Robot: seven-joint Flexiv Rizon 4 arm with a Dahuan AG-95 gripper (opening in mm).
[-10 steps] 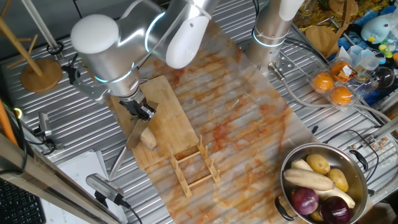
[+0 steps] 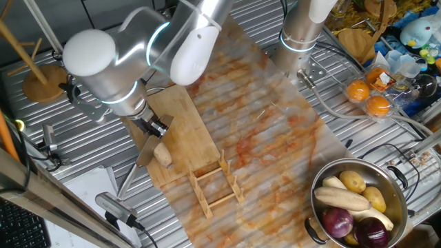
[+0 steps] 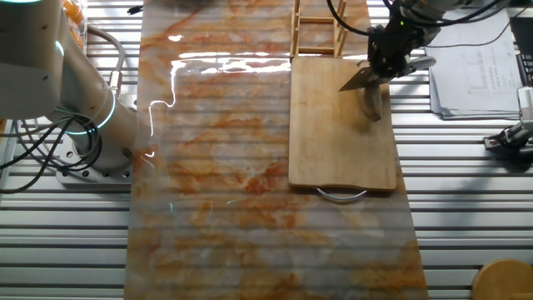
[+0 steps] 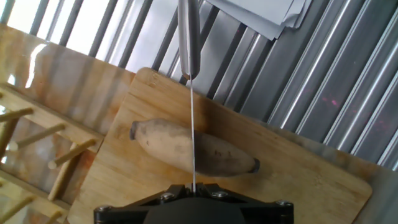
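My gripper [image 2: 160, 128] is shut on a knife, gripping its thin metal blade [image 2: 145, 153]. In the wrist view the blade [image 4: 193, 134] appears edge-on, running from between my fingers to the grey handle [image 4: 189, 43] at the top. A pale brown root vegetable [image 4: 165, 146] with dark ends lies on the wooden cutting board [image 2: 186, 131]. The blade crosses in front of it near its middle; whether they touch cannot be told. From exterior view 2, the vegetable [image 3: 373, 104] is close beside the blade, near the board's edge.
A wooden rack [image 2: 215, 189] stands against the board's end. At the right is a metal pot [image 2: 322, 180] with potatoes, purple onions and more roots. Papers [image 3: 475, 71] lie on the slatted table beside the board. The marbled mat [image 3: 216, 167] has free room.
In exterior view 1, the arm's upper links have shifted left. The gripper and knife have moved slightly left and tilted a little differently. The vegetable and board look unmoved.
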